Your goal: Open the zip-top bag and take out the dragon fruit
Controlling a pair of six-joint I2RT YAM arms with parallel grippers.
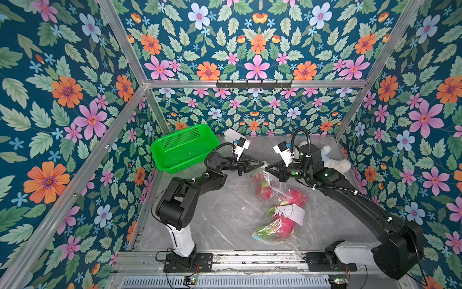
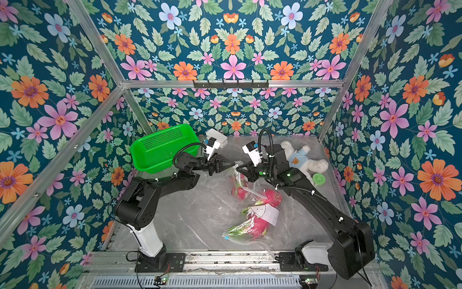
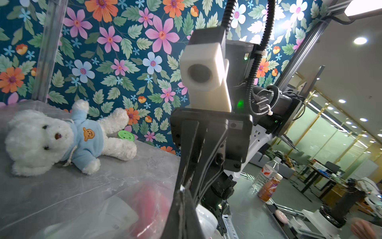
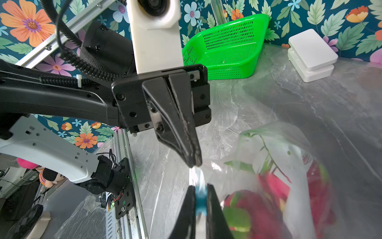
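A clear zip bag [image 1: 281, 224] with dragon fruit and a paper label lies at the front centre; a second bagged fruit [image 1: 263, 189] is behind it, its top raised between my grippers. My left gripper [image 1: 258, 164] points right at that top, fingers shut. My right gripper [image 1: 269, 168] faces it from the right, close by; in the right wrist view its fingertips are at a blue and white zipper end [image 4: 201, 199], the gap hard to judge. Both sets of fingertips are very close together.
A green basket [image 1: 185, 147] and white boxes [image 4: 312, 51] stand at the back left; a white teddy [image 3: 55, 139] lies at the back right. The left of the floor is otherwise clear.
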